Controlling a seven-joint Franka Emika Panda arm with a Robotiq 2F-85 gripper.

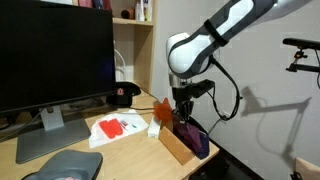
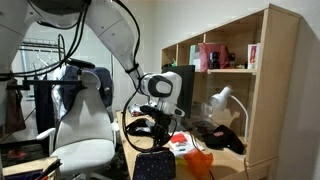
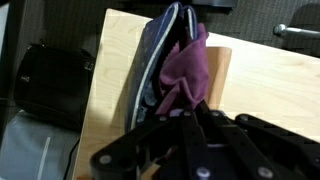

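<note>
A crumpled purple cloth (image 3: 185, 75) rises out of a dark blue pouch with a white edge (image 3: 150, 65) in the wrist view. My gripper is shut on the near end of this cloth, though its fingertips are partly hidden by the fabric. In the first exterior view the gripper (image 1: 184, 114) points down just above the dark pouch (image 1: 197, 138), which leans against a brown box (image 1: 177, 147) at the table's right edge. From the other side, the pouch (image 2: 154, 164) stands in front of the gripper and hides part of it.
A large monitor (image 1: 60, 60) stands at the left. White paper with a red item (image 1: 112, 128) and a grey tray (image 1: 68, 165) lie on the table. An orange object (image 1: 163, 108) is close behind the gripper. Bare wood (image 1: 135, 160) is free left of the box.
</note>
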